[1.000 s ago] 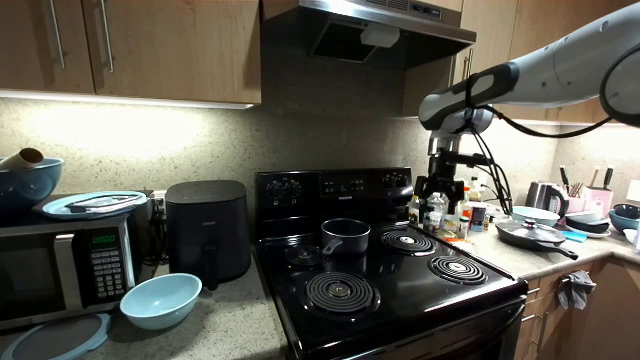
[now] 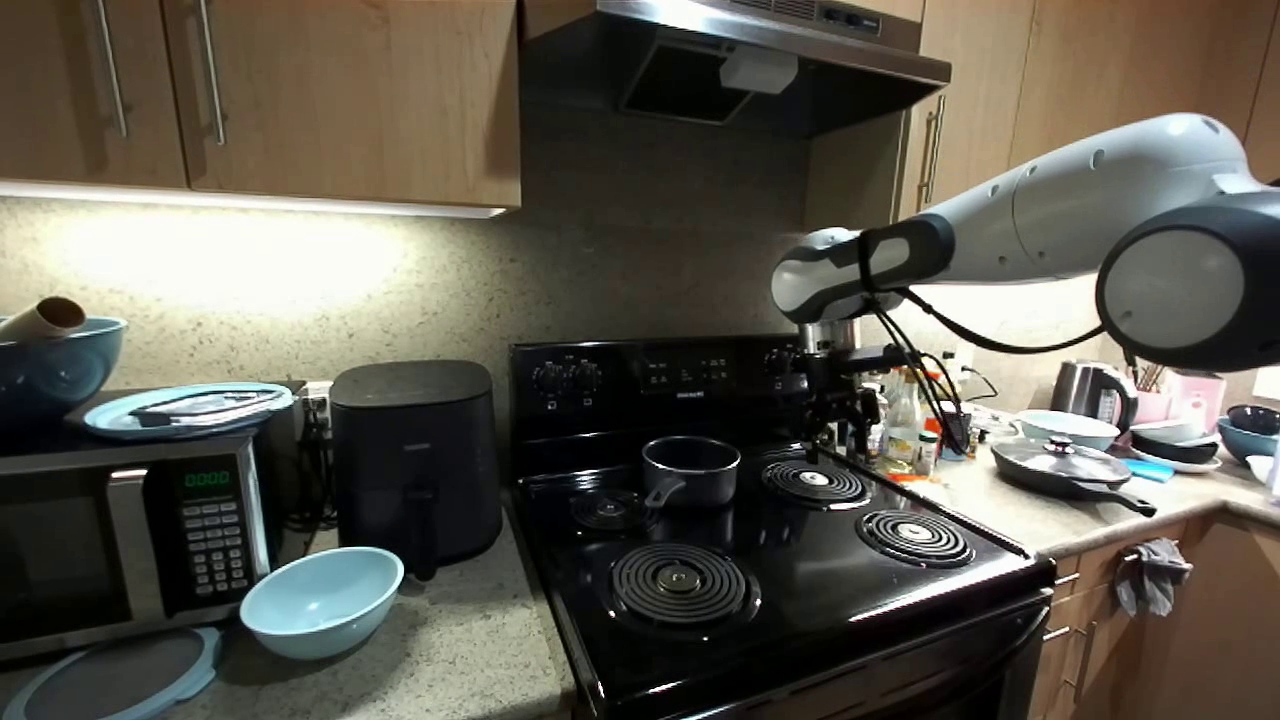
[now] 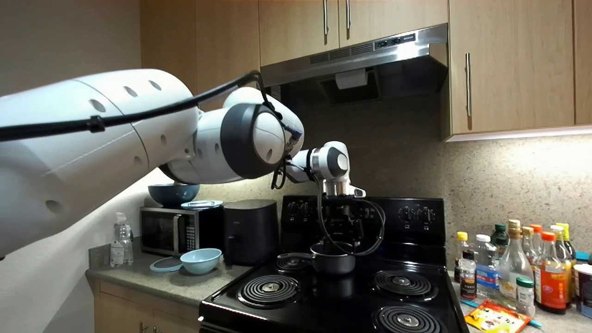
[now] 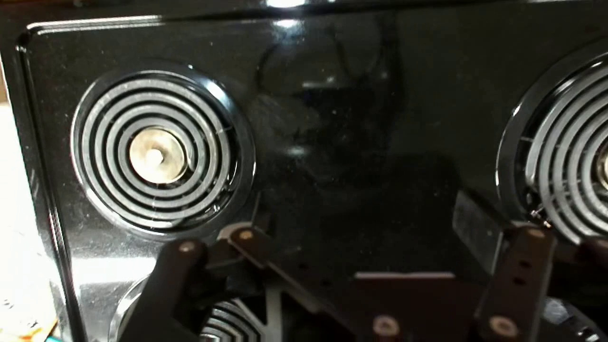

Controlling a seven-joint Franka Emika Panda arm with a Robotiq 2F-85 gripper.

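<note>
My gripper stands open in the wrist view, its fingers wide apart with only bare black stovetop (image 4: pixel 342 148) showing between them. In exterior view 1 the gripper (image 2: pixel 840 414) hangs above the stove's back right part, right of a dark saucepan (image 2: pixel 705 480). That saucepan sits upright at the back of the stove, its handle pointing toward the front left. From exterior view 2 the gripper (image 3: pixel 342 222) overlaps the line of sight to the saucepan (image 3: pixel 336 265). No saucepan appears in the wrist view.
A light blue bowl (image 2: pixel 321 606) and a black air fryer (image 2: pixel 416 462) stand left of the stove, beside the microwave (image 2: pixel 132 540). Several bottles (image 3: pixel 516 266) crowd the right counter, with a lidded pan (image 2: pixel 1056 468) farther along. Overhead is the range hood (image 2: pixel 768 60).
My arm has swung left and lower in exterior view 1, taking the gripper only slightly left and down. The saucepan and bowl have stayed put.
</note>
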